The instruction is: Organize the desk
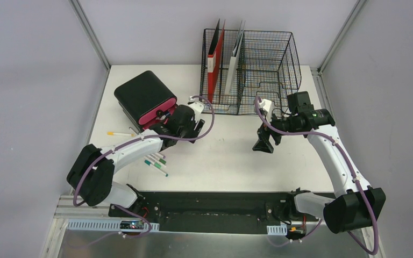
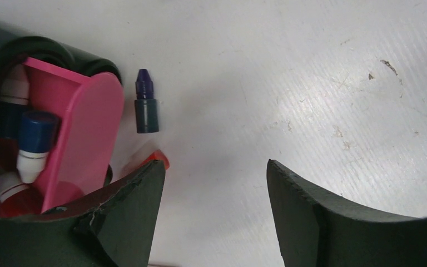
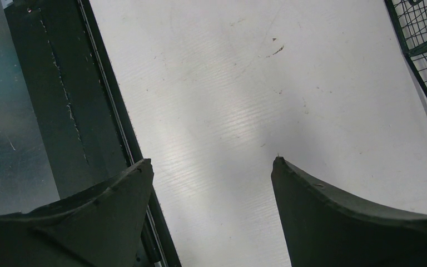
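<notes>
My left gripper (image 1: pixel 193 134) hovers open beside a black case with a pink compartment (image 2: pixel 94 122) holding several marker-like items, including a blue-capped one (image 2: pixel 38 133). Beside the case, a small dark cylinder with a purple tip (image 2: pixel 147 108) lies on the white desk, with a red piece (image 2: pixel 161 158) partly hidden by a finger. Several pens (image 1: pixel 156 167) lie at the front left, and a yellow one (image 1: pixel 119 134) at left. My right gripper (image 1: pixel 263 144) is open over the bare desk, nothing between its fingers.
A wire rack (image 1: pixel 269 75) at the back holds a red binder (image 1: pixel 213 80) and a white one (image 1: pixel 231 75). The middle front of the desk (image 1: pixel 220 166) is clear. The front edge is dark.
</notes>
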